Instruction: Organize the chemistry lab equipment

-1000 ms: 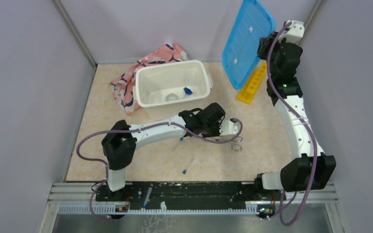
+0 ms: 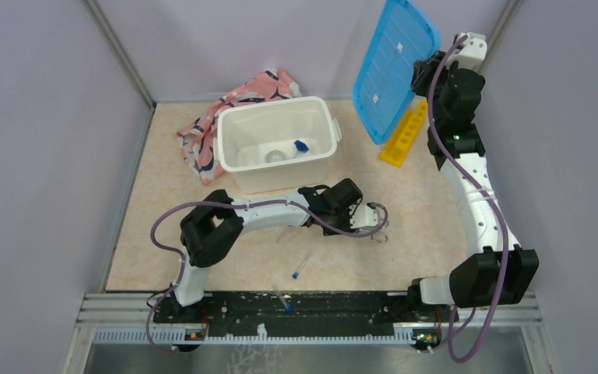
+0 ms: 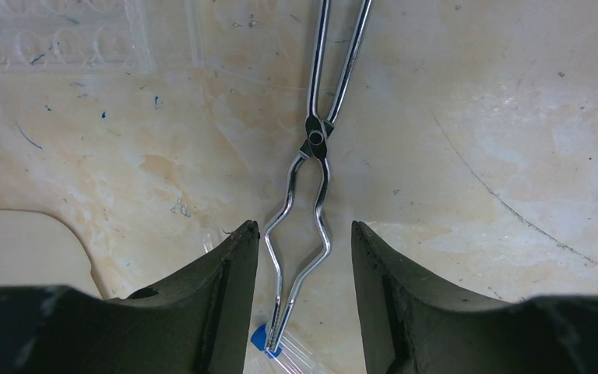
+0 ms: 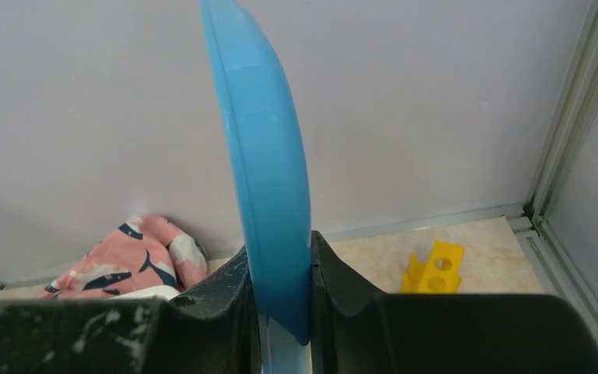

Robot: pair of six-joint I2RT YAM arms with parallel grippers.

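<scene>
My right gripper (image 2: 428, 72) holds the blue lid (image 2: 395, 66) upright above the back right; in the right wrist view the lid (image 4: 269, 171) is clamped between its fingers. My left gripper stands open over silver crucible tongs (image 3: 316, 140) lying on the table, their curved ends between the fingertips from the left wrist camera's angle. Blue-capped tubes (image 3: 265, 336) lie under the tongs' tips, and a clear rack (image 3: 70, 35) is at the upper left of that view. The white bin (image 2: 276, 109) holds a small blue item (image 2: 300, 146) and a round translucent piece (image 2: 275, 156).
A yellow rack (image 2: 401, 140) lies beneath the lid at the back right. A pink patterned cloth (image 2: 198, 136) lies left of and behind the bin. Loose tubes (image 2: 302, 263) lie near the front edge. The table's left part is fairly clear.
My left arm has shifted toward the front and its wrist has come down the top view a little over the tongs. The right arm and lid are nearly unchanged.
</scene>
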